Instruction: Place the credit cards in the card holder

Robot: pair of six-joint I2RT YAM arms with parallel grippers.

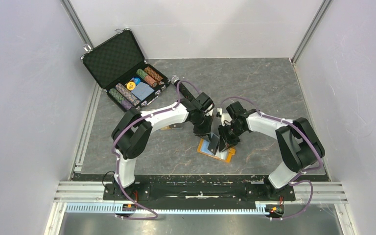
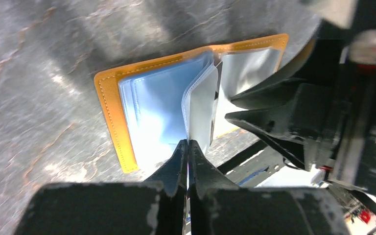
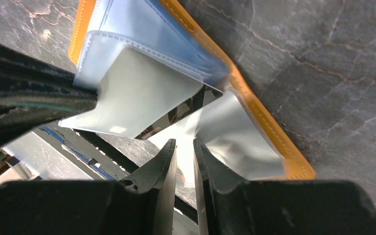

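The orange card holder (image 2: 110, 115) lies open on the grey table, with blue and clear plastic sleeves (image 2: 152, 107). My left gripper is shut at the edge of a raised sleeve flap (image 2: 200, 103); whether that edge is between its fingertips is hard to tell. A dark strip (image 3: 176, 112), perhaps a card, shows between the sleeves in the right wrist view. My right gripper is low over the clear sleeve (image 3: 240, 137), its fingertips close together with pale material visible between them; exactly what they grip is unclear.
An open case (image 1: 137, 90) of chips stands at the back left, with a black cylindrical object (image 1: 181, 88) beside it. Pale items lie partly hidden under the left arm. The right and front-left table areas are clear.
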